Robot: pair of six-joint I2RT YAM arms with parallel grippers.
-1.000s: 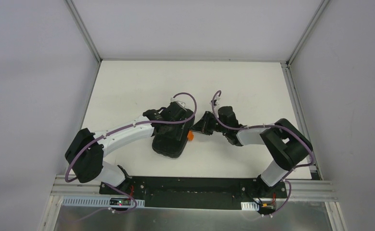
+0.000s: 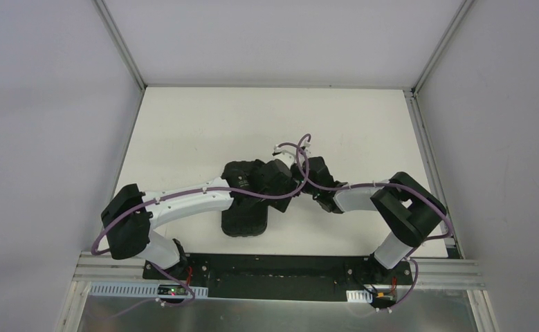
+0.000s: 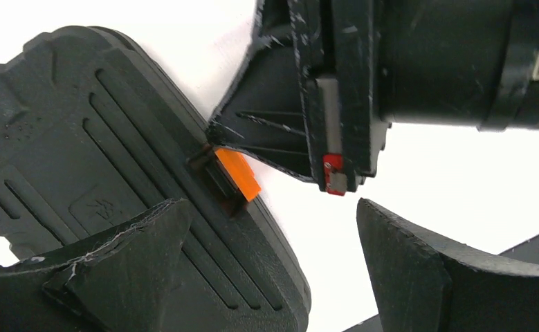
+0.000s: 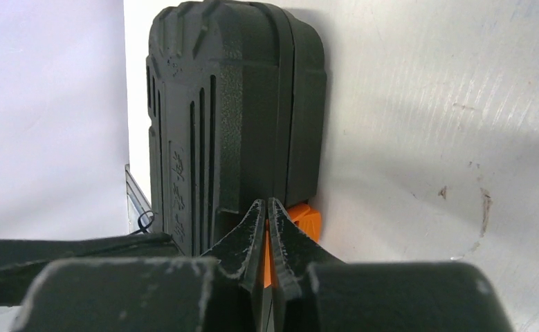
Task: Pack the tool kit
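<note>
A black plastic tool case (image 2: 244, 223) (image 3: 107, 180) (image 4: 239, 104) stands on the white table, partly under my left arm in the top view. An orange latch (image 3: 236, 171) (image 4: 304, 220) shows on its side. My left gripper is open above the case, its fingers spread beside it. My right gripper is shut at the orange latch, its fingertips over it; whether it grips the latch is hidden. In the left wrist view the right gripper's body is right beside the latch.
The white table (image 2: 349, 121) is clear at the back and sides. The two arms are very close together at the middle. Walls (image 2: 66, 138) bound the table.
My left gripper has moved to the right, toward the right gripper. The case now stands straighter in the top view, and its orange latch is hidden there. The right arm has shifted slightly.
</note>
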